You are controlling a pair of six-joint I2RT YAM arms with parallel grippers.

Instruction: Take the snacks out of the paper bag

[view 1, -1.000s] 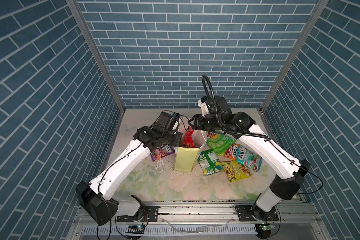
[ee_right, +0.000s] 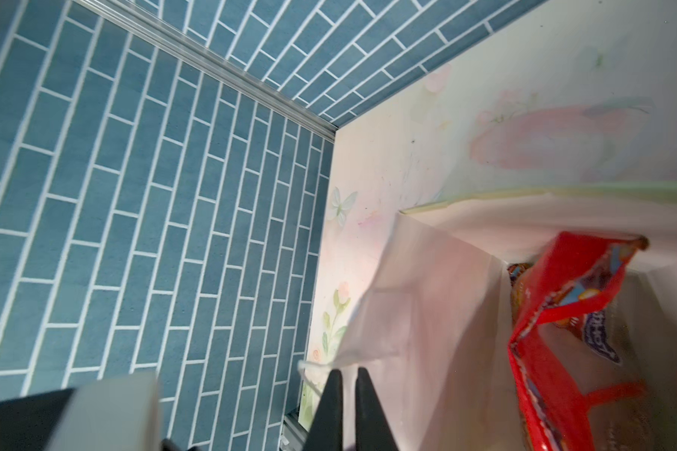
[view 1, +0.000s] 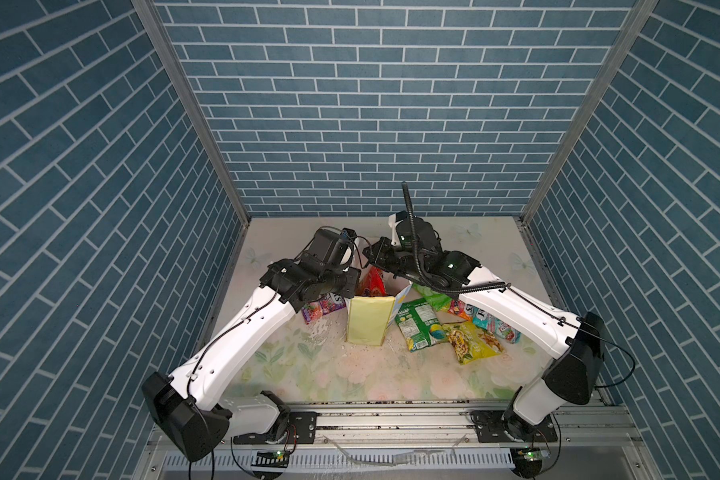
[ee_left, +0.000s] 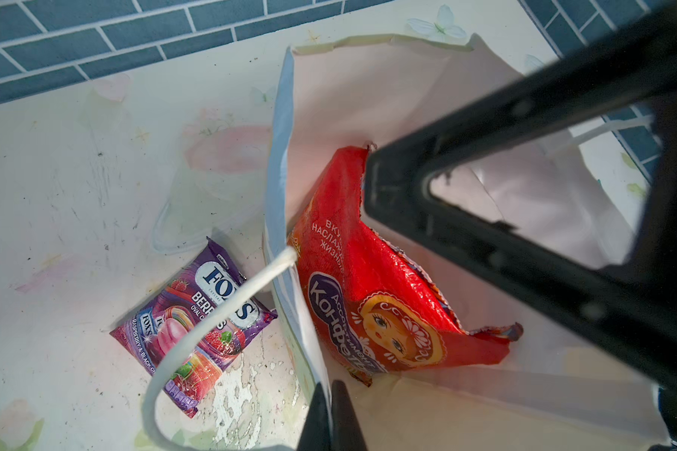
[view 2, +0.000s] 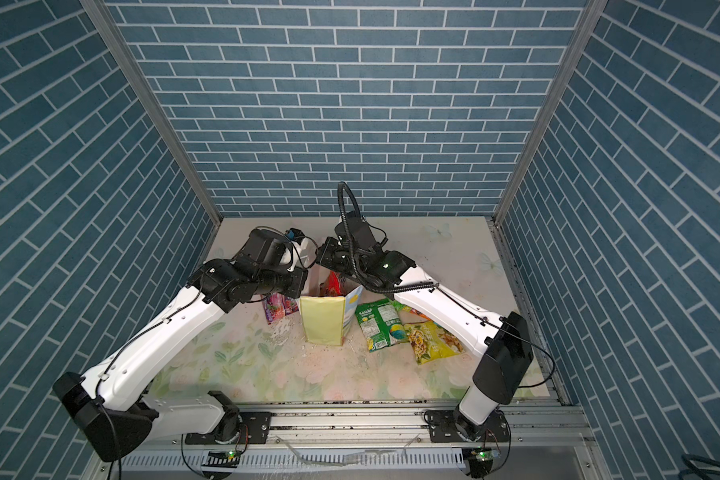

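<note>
The pale yellow paper bag stands open at centre, holding a red candy pack. My left gripper is shut on the thin left rim of the bag, beside its white handle. My right gripper is over the bag, fingers nearly together at the bag's wall and handle, left of the red pack in the right wrist view; what lies between them is unclear. Its dark housing hides part of the bag in the left wrist view.
A purple Fox's pack lies left of the bag. A green pack, a yellow pack and several others lie to its right. The front of the table is mostly clear; tiled walls enclose the back and sides.
My right arm has swung inward and lower over the bag. The left arm has shifted slightly left and toward the front, and the bag's top with it.
</note>
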